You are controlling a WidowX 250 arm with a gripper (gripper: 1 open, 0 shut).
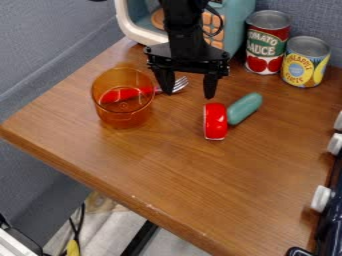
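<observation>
My black gripper (187, 82) hangs over the back middle of the wooden table (160, 190), its two fingers spread apart and pointing down, with no object held between them. Below it to the right lie a red cylinder (215, 121), end toward the front, and a teal cylinder (245, 107) angled beside it. To the left stands an orange translucent cup (123, 108), with a red-handled utensil (128, 94) seen in or behind it, its metal end behind the gripper's left finger.
At the back stand a tomato can (266, 45), a yellow can (305, 64) and a teal-and-white container (142, 18) behind the arm. A dark appliance with white knobs (325, 225) lines the right edge. The table's front is clear.
</observation>
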